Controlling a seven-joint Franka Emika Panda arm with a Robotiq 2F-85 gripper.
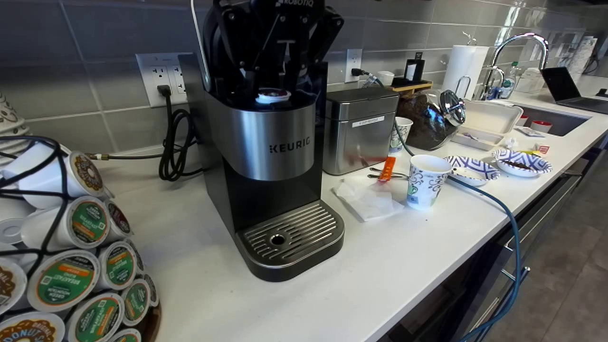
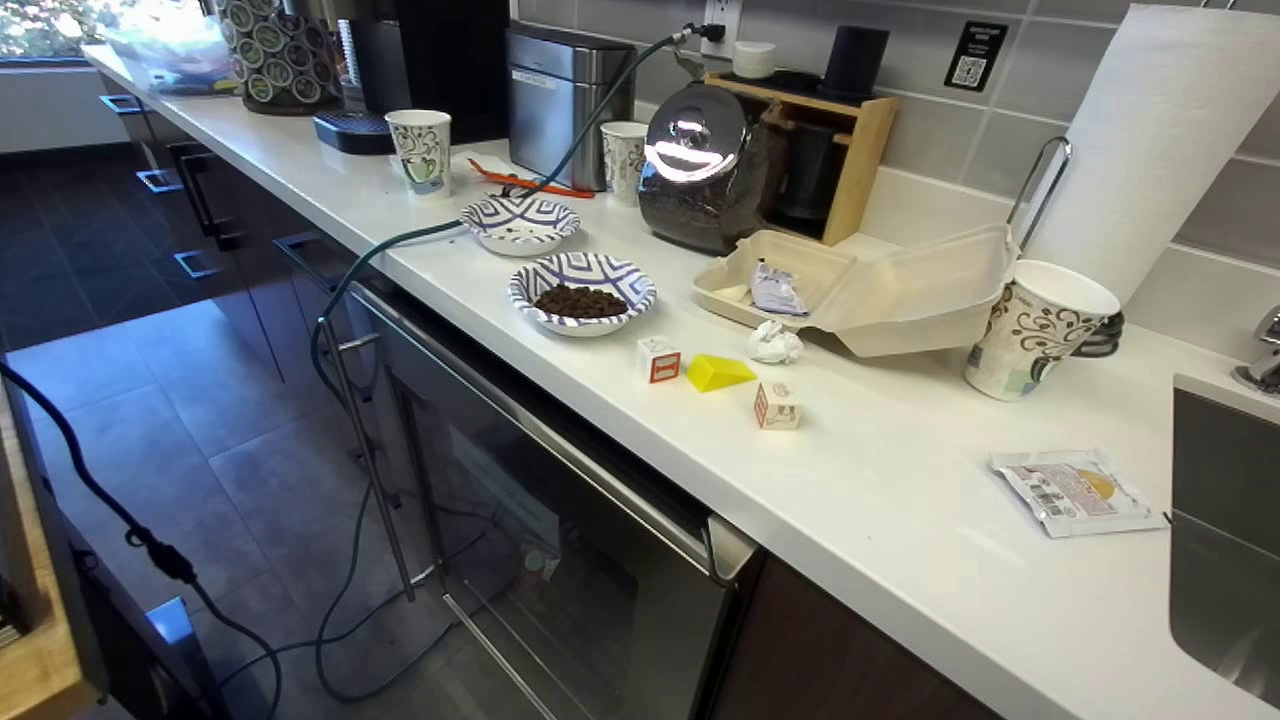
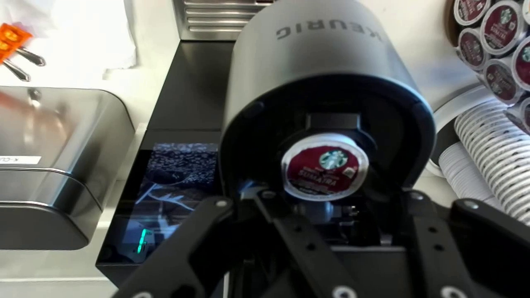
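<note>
A coffee pod with a dark red foil lid sits in the open top of the Keurig coffee maker, its white rim standing out against the black well. In exterior view 1 the pod shows just above the machine's silver front. My gripper is down at the well, fingers apart on either side of the pod. The wrist view shows the black gripper part open, its tips close to the pod's lower edge. Whether either finger touches the pod cannot be made out, as the dark parts merge.
Left of the machine stands a wire rack of pods. A metal box is close on its right, with a paper cup and a napkin nearby. A blue cable crosses the counter. The counter's front middle is clear.
</note>
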